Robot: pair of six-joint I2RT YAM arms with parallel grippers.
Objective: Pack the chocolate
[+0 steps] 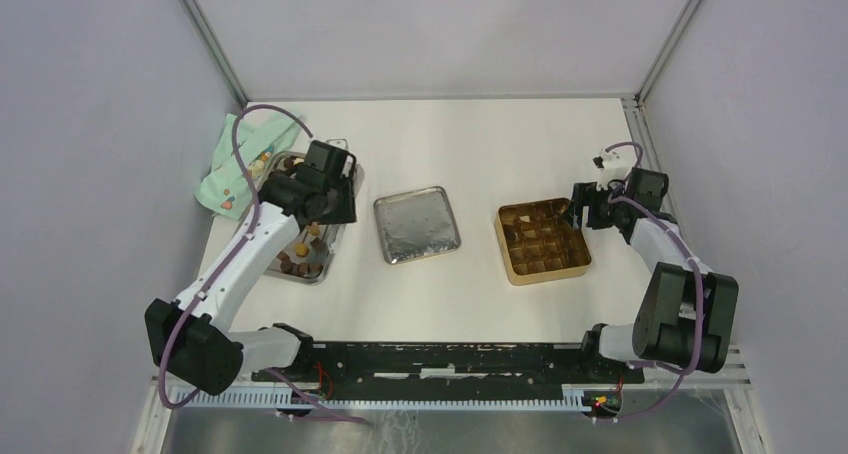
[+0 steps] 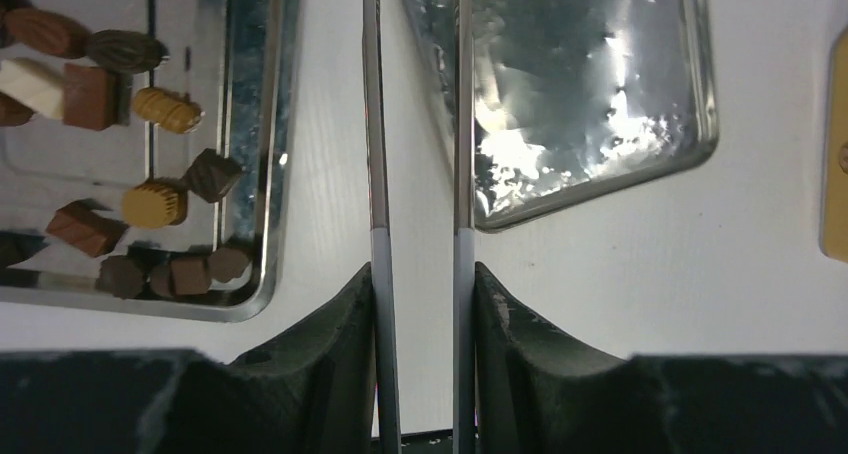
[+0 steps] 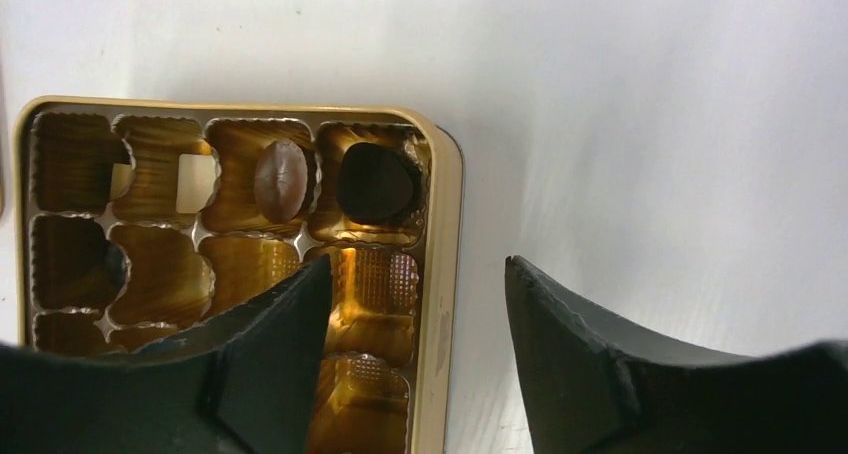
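My left gripper is shut on metal tongs, whose two long arms run forward, over the gap between the chocolate tray and the empty middle tray. Chocolates of several shapes and colours lie in the left tray. At the right, the gold compartment box has pieces in its top row in the right wrist view, including a brown oval, a dark piece and a pale one. My right gripper stands open at that box's right rim.
A mint cloth lies at the far left behind the chocolate tray. The back middle and front middle of the table are clear. Walls stand close at both sides.
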